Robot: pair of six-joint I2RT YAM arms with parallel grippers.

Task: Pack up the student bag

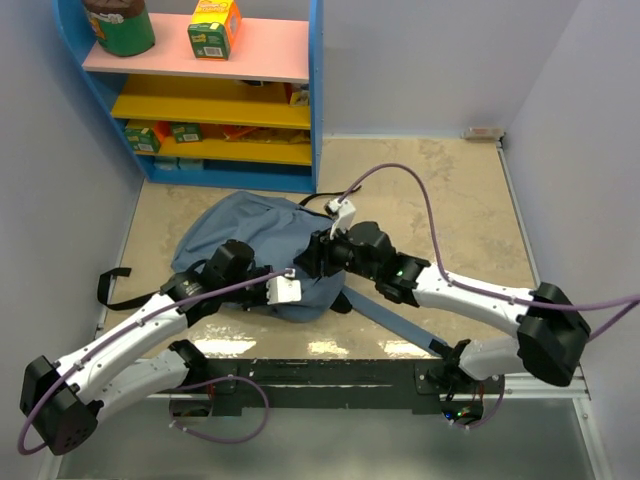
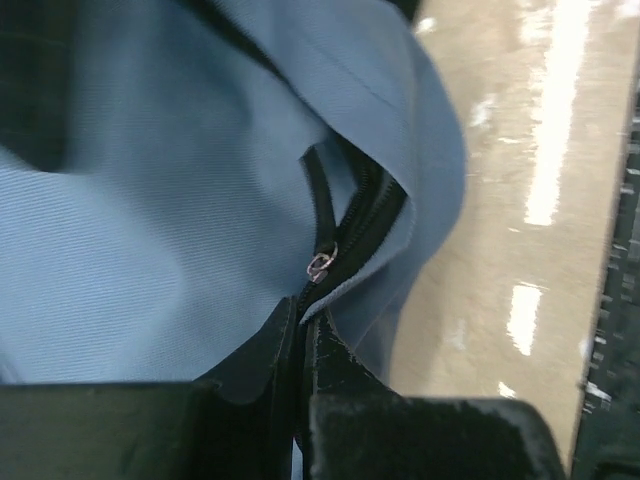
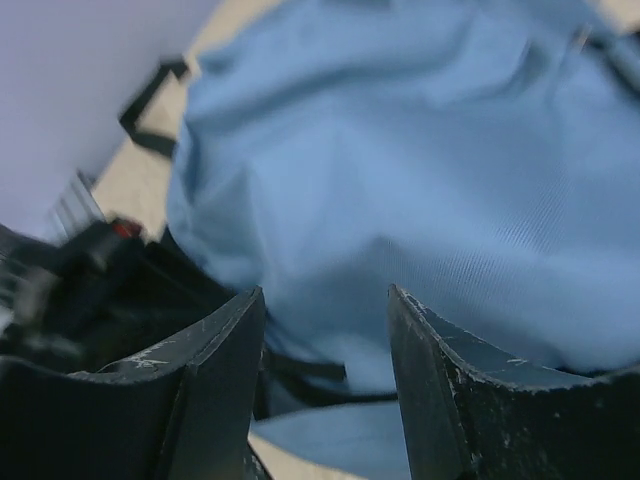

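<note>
The blue-grey student bag (image 1: 255, 225) lies flat on the table between both arms. Along its near edge my left gripper (image 1: 275, 272) is shut on the bag's black zipped edge; in the left wrist view the zipper (image 2: 350, 235) with its metal pull (image 2: 320, 265) shows just beyond the closed fingers (image 2: 335, 365). Over the right part of the bag hangs my right gripper, open, with a gap between its fingers through which blue cloth and a black strip of trim (image 3: 310, 375) are seen. Whether it touches the cloth I cannot tell.
A blue shelf unit (image 1: 318, 120) stands behind, with boxes (image 1: 213, 30) and a green-brown canister (image 1: 122, 30) on top. A black strap (image 1: 112, 290) lies left of the bag, and a blue-grey strap (image 1: 390, 322) stretches right. The table (image 1: 450, 200) is bare at the back right.
</note>
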